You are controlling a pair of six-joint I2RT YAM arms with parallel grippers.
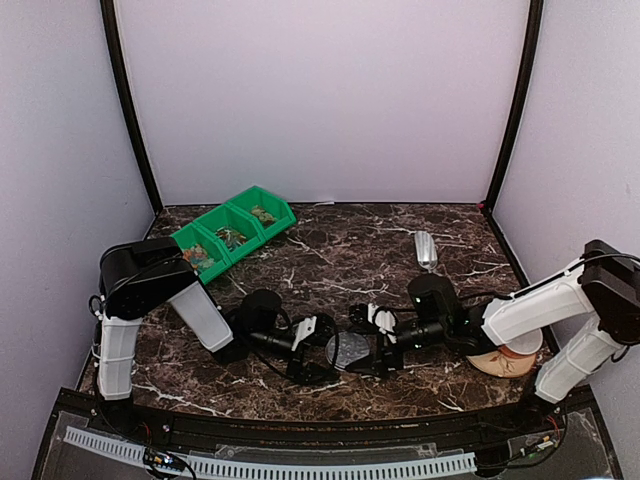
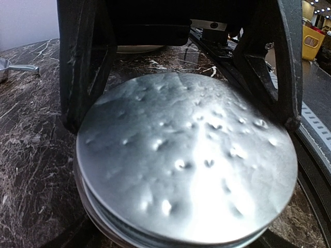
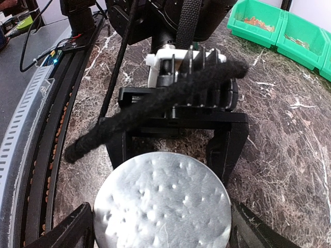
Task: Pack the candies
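A round container with a dimpled silver lid [image 2: 176,150] stands between my two arms near the table's front. In the top view my left gripper [image 1: 328,357] is shut on its left side; in the right wrist view that gripper's fingers [image 3: 230,150] flank the container below the lid. From the other side my right gripper [image 1: 366,352] stands open, its fingers [image 2: 80,88] spread at either side of the lid. What the container holds is hidden under the lid. At the back left, a green three-compartment bin [image 1: 262,198] holds small wrapped candies [image 1: 231,238].
A metal scoop [image 1: 426,248] lies at the back right. On the right, a white bowl [image 1: 525,343] stands over a pale round plate [image 1: 500,364], partly behind the right arm. A white slotted rail [image 1: 270,467] runs along the front. The table's back middle is clear.
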